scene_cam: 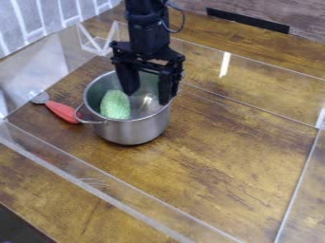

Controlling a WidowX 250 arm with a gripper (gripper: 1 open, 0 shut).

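Note:
A steel pot [137,128] with side handles stands on the wooden table [229,171], holding a light green oblong item [114,104]. My dark gripper [146,84] is over the pot's back part, its two fingers apart and pointing down, one on each side. It is open; whether the fingertips reach below the rim is hard to tell.
A red-handled utensil [61,111] lies left of the pot. Clear panels border the work area at the left and right. The right and front of the table are clear.

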